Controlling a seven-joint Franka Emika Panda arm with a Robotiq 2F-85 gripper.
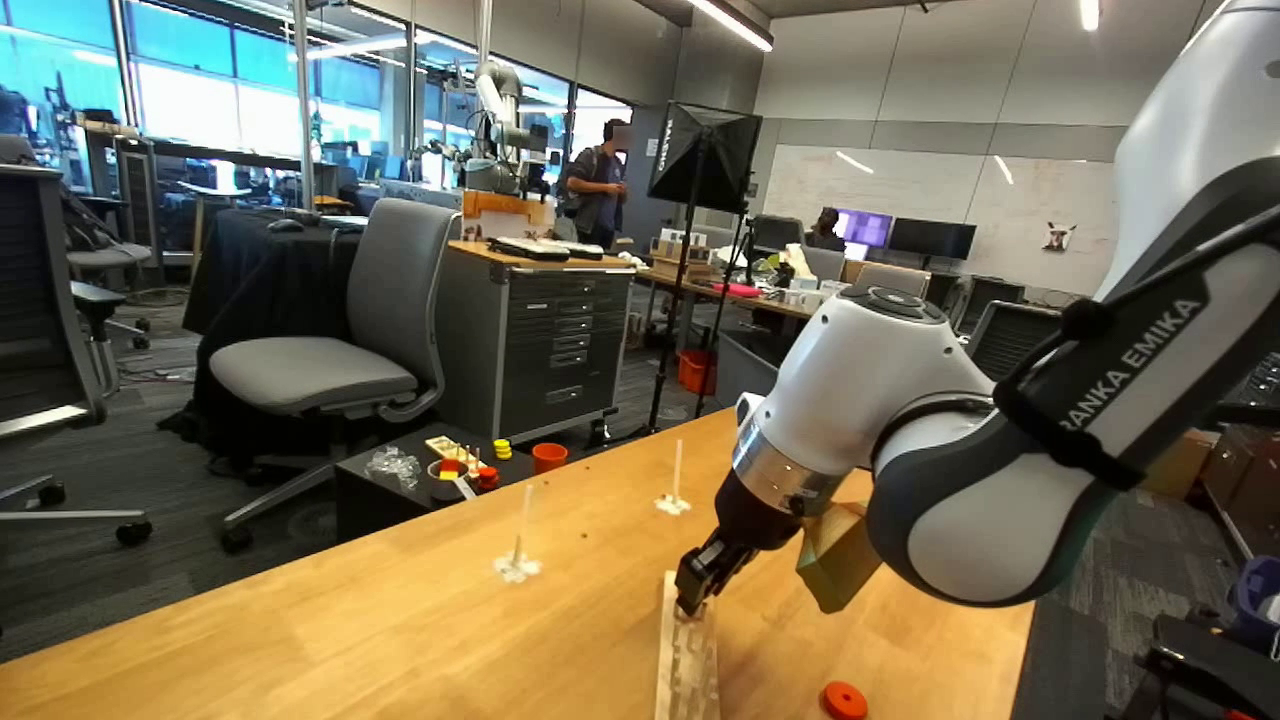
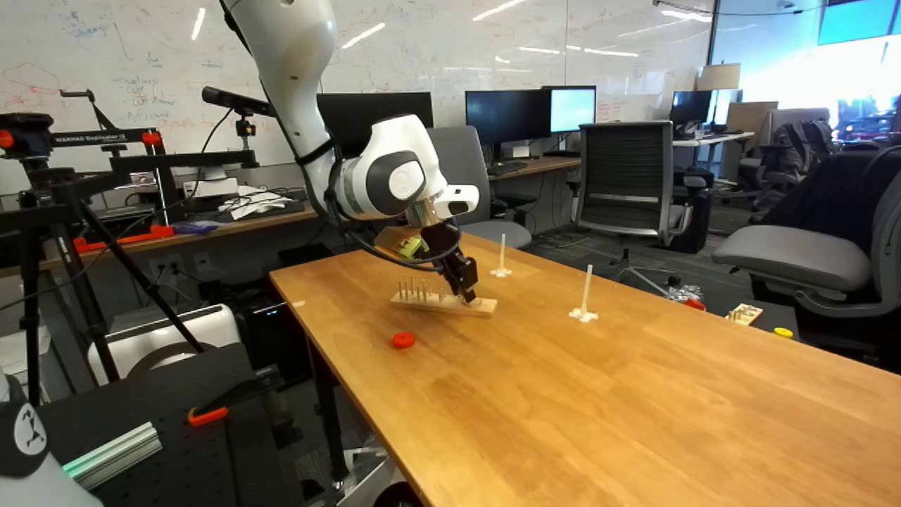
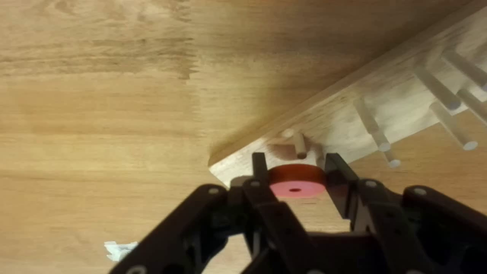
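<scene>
In the wrist view a small red disc (image 3: 296, 188) with a dark centre hole sits between the fingertips of my gripper, which is shut on it. Right behind the disc, a short peg (image 3: 299, 146) stands at the end of a pale wooden peg board (image 3: 228, 171). No peg tip shows through the disc's hole; whether a peg enters it from below is hidden. The exterior views show the gripper (image 1: 696, 588) low over one end of the board (image 2: 481, 308). Longer pegs (image 2: 412, 290) rise from the other end.
Another red disc (image 2: 402, 339) lies on the table near the board. Two upright white rods (image 1: 523, 526) are fixed to the table, apart from the arm. A wide stretch of table (image 2: 642, 397) is bare.
</scene>
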